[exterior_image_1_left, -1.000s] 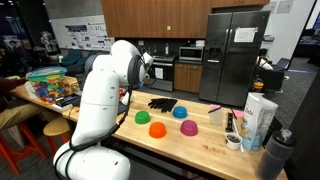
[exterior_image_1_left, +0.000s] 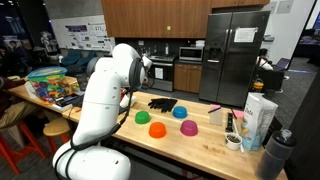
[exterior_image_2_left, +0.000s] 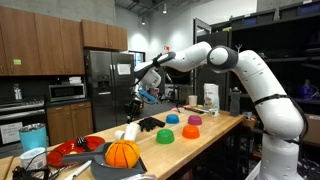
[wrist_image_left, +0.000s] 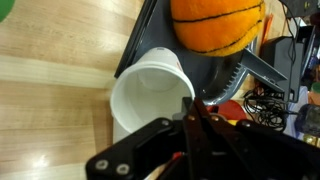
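Observation:
In the wrist view a white cup (wrist_image_left: 150, 95) has its mouth facing the camera. My gripper is shut at the right side of the cup's rim; whether the thin rim lies between the fingertips cannot be made out. An orange pumpkin-like object (wrist_image_left: 215, 22) rests in a dark tray (wrist_image_left: 145, 32) beside the cup. Exterior view 2 has the cup (exterior_image_2_left: 131, 131) just behind the pumpkin (exterior_image_2_left: 123, 154), with the gripper low above it. The arm hides much of this area in exterior view 1.
Green (exterior_image_1_left: 142, 117), orange (exterior_image_1_left: 157, 130), blue (exterior_image_1_left: 180, 112) and magenta (exterior_image_1_left: 189, 129) round pieces lie across the table, near a black item (exterior_image_1_left: 162, 104). A red dish (exterior_image_2_left: 83, 146) is beyond the tray. A carton (exterior_image_1_left: 258, 120) and dark bottle (exterior_image_1_left: 275, 154) stand at the right.

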